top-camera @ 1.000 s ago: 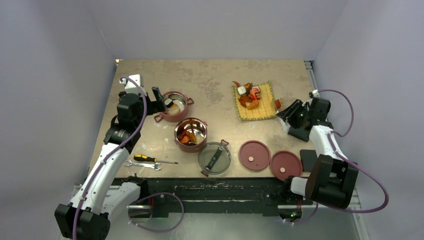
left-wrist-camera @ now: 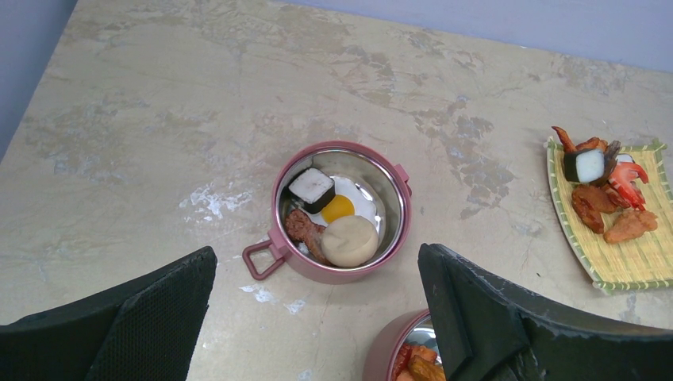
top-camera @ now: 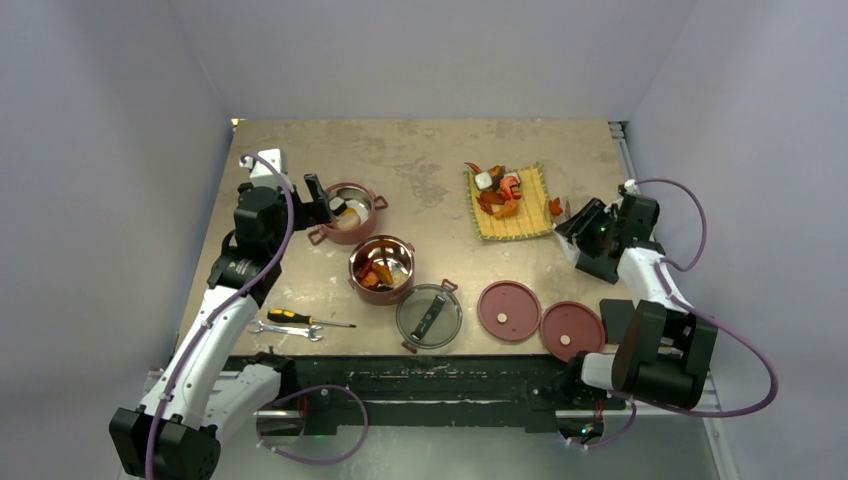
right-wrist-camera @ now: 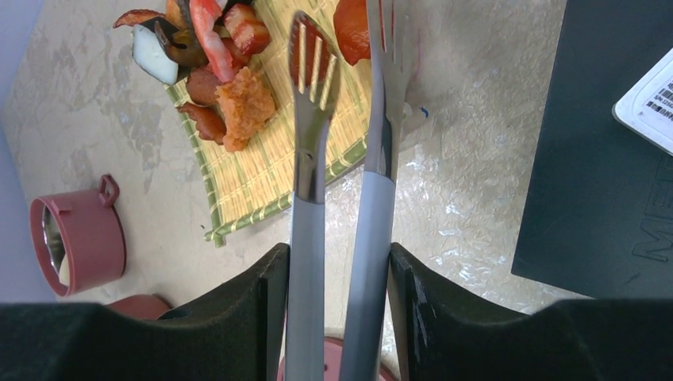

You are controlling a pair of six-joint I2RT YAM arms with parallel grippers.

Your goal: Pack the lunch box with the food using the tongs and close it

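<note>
My right gripper grips tongs at the mat's right; their forked tips stand apart around a piece of brown-red food. The yellow bamboo mat holds shrimp, sushi and meat pieces. My left gripper is open above two pink pots: the rear pot holds sushi, egg, meat and a bun; the front pot holds orange-brown food.
A glass lid, two pink plates and screwdriver with a wrench lie along the front edge. A dark pad lies at the right. The back middle is clear.
The tong tips and the food piece by them at the mat's right edge shift slightly. The left arm is unchanged.
</note>
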